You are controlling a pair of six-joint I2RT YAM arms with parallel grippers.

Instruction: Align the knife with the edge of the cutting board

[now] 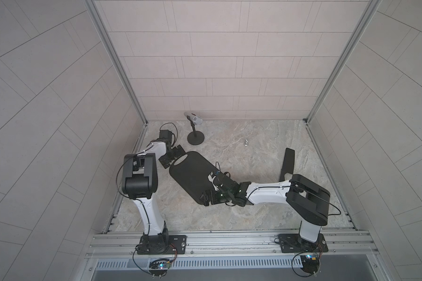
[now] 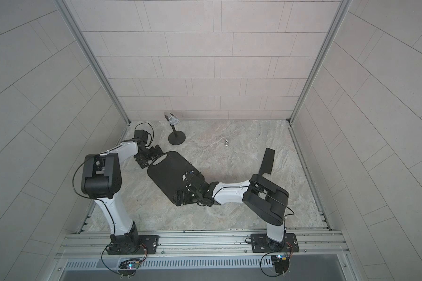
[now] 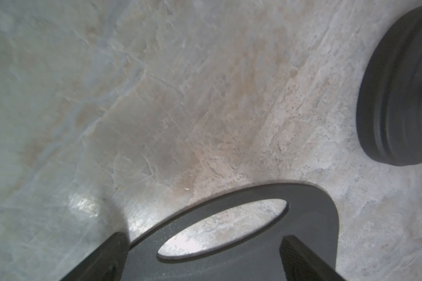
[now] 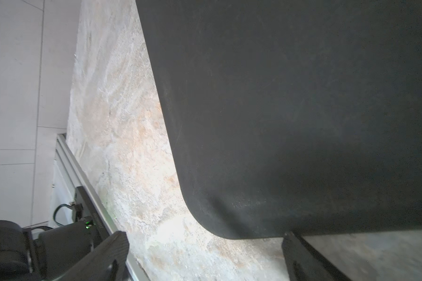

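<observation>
The dark cutting board (image 1: 192,171) lies slanted on the marble surface, its oval handle slot at the far left end. At that end my left gripper (image 1: 174,156) stands open; in the left wrist view the board's slotted end (image 3: 309,201) shows between and beyond its fingers. My right gripper (image 1: 210,198) is open over the board's near corner, and the right wrist view shows that rounded corner (image 4: 211,206) between its fingertips. Neither gripper holds anything visible. The black knife (image 1: 288,161) lies apart at the right, with the right forearm close to its near end.
A black stand (image 1: 195,137) with a round base is behind the board's left end; its base (image 3: 403,89) also shows in the left wrist view. A small shiny object (image 1: 246,142) lies at the back. Bare surface separates board and knife.
</observation>
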